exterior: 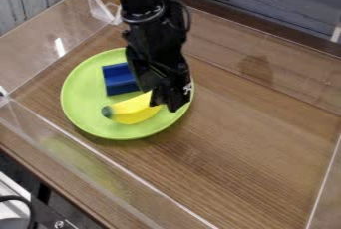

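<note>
A green plate (94, 114) lies on the wooden surface at the left middle. On it are a blue block (118, 77) and a yellow banana (130, 113). My black gripper (163, 96) hangs over the plate, its fingers open just above the banana's right part, partly hiding both objects.
The wooden surface (253, 133) is clear to the right and front. Walls edge the back and left. A black cable (16, 203) is at the bottom left.
</note>
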